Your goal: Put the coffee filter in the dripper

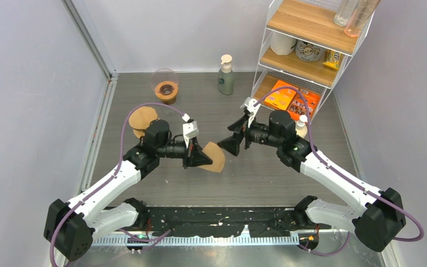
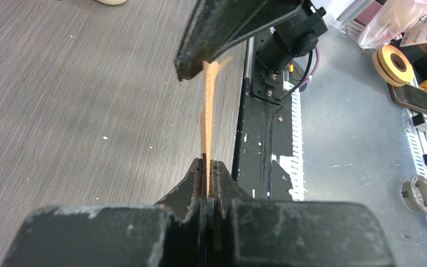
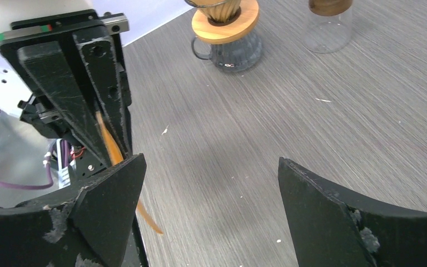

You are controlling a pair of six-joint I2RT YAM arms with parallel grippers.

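A tan paper filter (image 1: 216,158) is held by one edge, with my left gripper (image 1: 199,159) shut on it. It stands upright, seen edge-on in the left wrist view, where the filter's layers (image 2: 208,105) part slightly at the top. My right gripper (image 1: 234,146) stands open just to its right. In the right wrist view, one right finger (image 3: 111,194) hides part of the filter's edge (image 3: 151,219); whether they touch I cannot tell. The ribbed dripper (image 3: 221,11) sits on a wooden collar (image 3: 227,30) over a glass carafe (image 3: 236,54), at the back.
A round tan top (image 1: 143,117) and a brown ring under clear glass (image 1: 166,89) stand at the back left. A pump bottle (image 1: 226,80) is at the back; a stocked shelf rack (image 1: 306,69) fills the back right. The front of the table is clear.
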